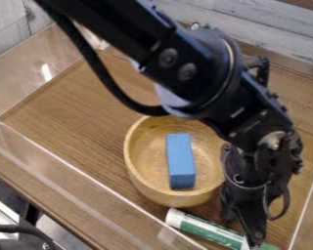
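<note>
My gripper [250, 220] is low at the lower right, right of a tan bowl [149, 171] and over a white and green tube [200, 227] lying along the front edge. Its fingertips are dark and partly hidden, so I cannot see clearly whether anything is between them. A blue block [180, 159] lies inside the bowl.
The wooden floor [74, 112] of the tray is clear to the left and back. Pale walls border it, and a clear plastic edge runs along the front left. A black cable is at the bottom left corner.
</note>
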